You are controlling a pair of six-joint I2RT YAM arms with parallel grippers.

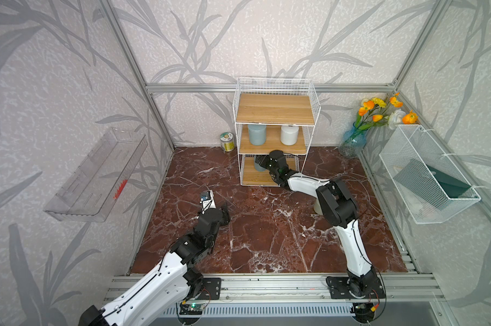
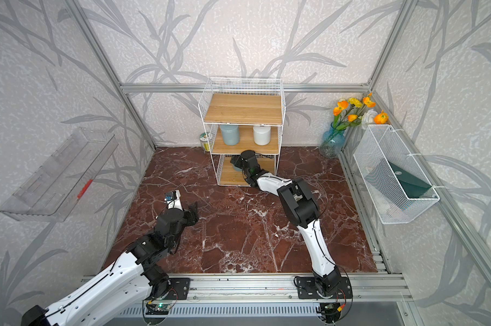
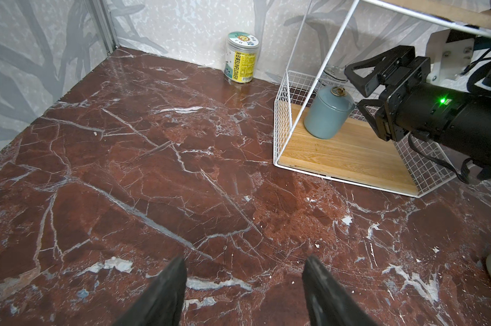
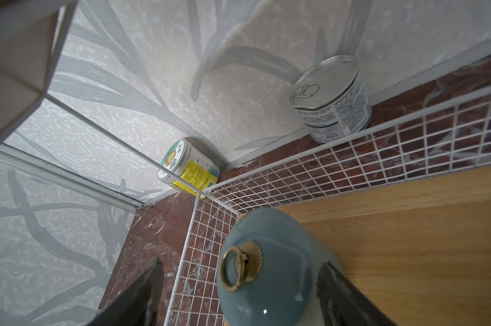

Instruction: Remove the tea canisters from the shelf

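A grey-blue tea canister [image 4: 278, 282] with a ring-topped lid stands upright at the left of the shelf's bottom board. My right gripper reaches into that tier with its fingers apart; in the right wrist view the canister shows between them, the right finger [image 4: 332, 296] overlapping its edge. Whether they touch is unclear. A light blue canister [image 1: 257, 134] and a white canister [image 1: 289, 135] occupy the middle board of the shelf [image 1: 275, 108]. Low over the table's left side, my left gripper is open and empty.
A pale object [image 1: 317, 207] stands on the table, partly behind the right arm. Tins stand behind the shelf [image 4: 332, 100] and left of it [image 3: 241, 57]. White wire bars and side mesh [image 4: 202, 244] border the bottom tier. The table's middle is clear.
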